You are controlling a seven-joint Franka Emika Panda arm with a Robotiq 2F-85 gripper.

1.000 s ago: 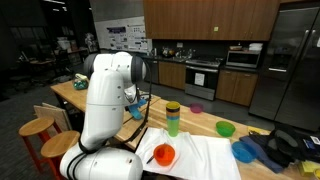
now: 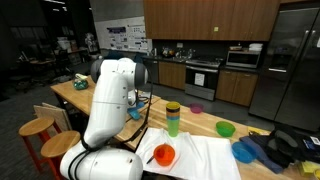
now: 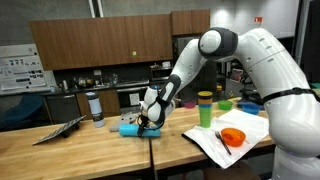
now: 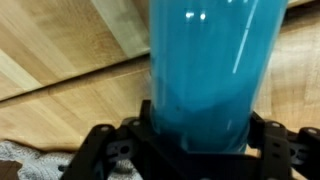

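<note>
A blue, shiny cylindrical thing (image 3: pixel 140 130) lies on its side on the wooden table. In the wrist view its glossy blue surface (image 4: pixel 205 75) fills the middle, very close, between the black fingers at the bottom. My gripper is closed around it. From the side, the gripper (image 3: pixel 149 122) appears right at the blue thing, low over the table. In exterior view 1 only small patches of the blue thing (image 2: pixel 135 113) show beside the arm.
A tall yellow, green and red stack (image 2: pixel 173 118) stands right of the arm. Beyond it are a white cloth (image 2: pixel 205 155), an orange bowl (image 2: pixel 164 155) with a utensil, a green bowl (image 2: pixel 225 129) and a blue bowl (image 2: pixel 243 152). A silver canister (image 3: pixel 95 104) stands at the back left.
The arm has shifted slightly downward toward the blue thing over the last second. The other objects on the table have not visibly moved.
</note>
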